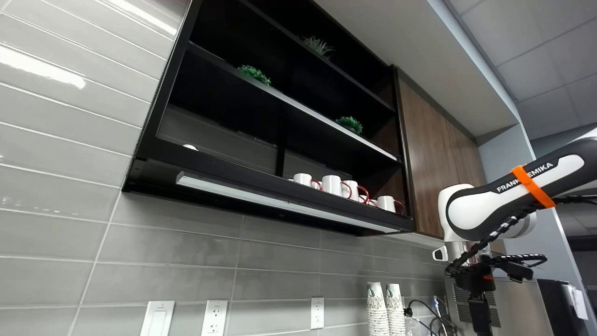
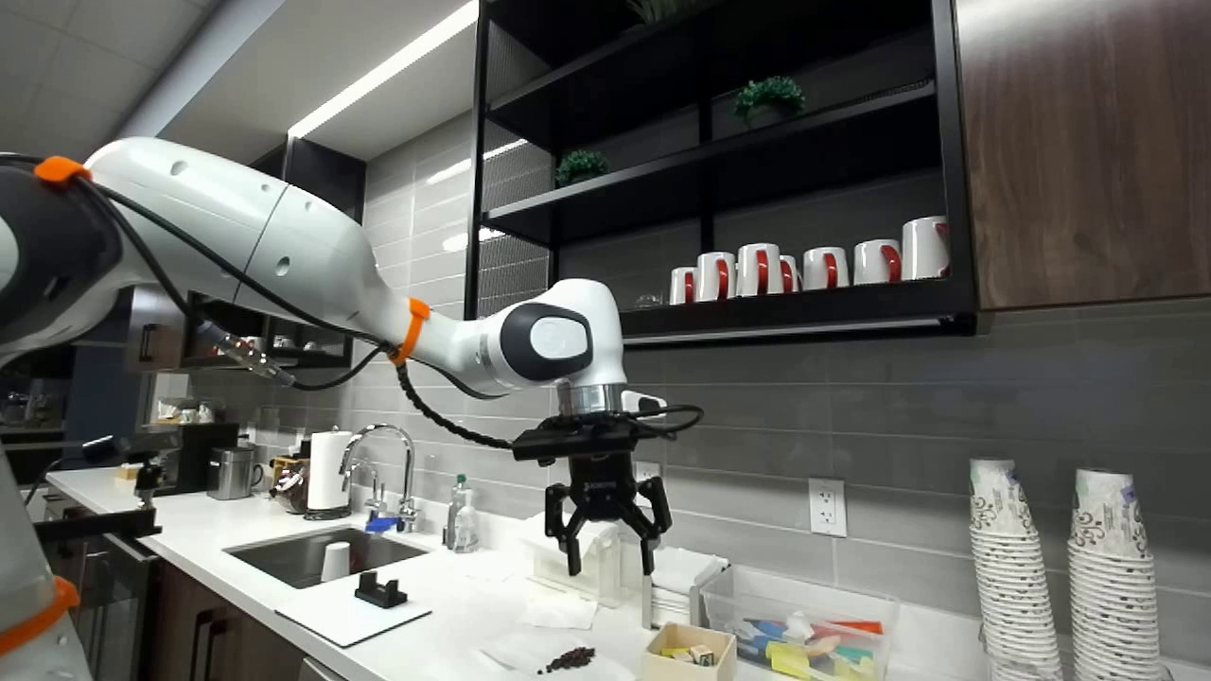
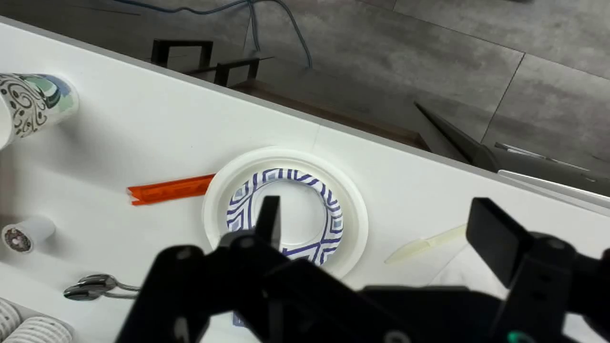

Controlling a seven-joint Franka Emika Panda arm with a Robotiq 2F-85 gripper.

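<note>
My gripper [image 2: 613, 561] hangs in the air over the counter, pointing down, its fingers wide apart and nothing between them. In the wrist view the dark fingers [image 3: 269, 220] frame the lower part of the picture. Below lies a white bowl [image 3: 357, 228] with a blue patterned plate or lining inside; part of it is hidden behind the gripper. An orange-red strip [image 3: 171, 189] touches the bowl's left side. To the right lies a pale yellow knife [image 3: 426, 245] beside a white napkin [image 3: 466, 271]. Two metal spoons [image 3: 94, 286] are at lower left.
A patterned paper cup [image 3: 43, 105] and a small white cylinder [image 3: 28, 234] stand left. Tall cup stacks [image 2: 1016, 579], a clear bin [image 2: 880, 619] and a small box [image 2: 710, 670] line the counter. Above hangs a black shelf [image 2: 817, 305] with mugs. The sink [image 2: 295, 556] is farther off.
</note>
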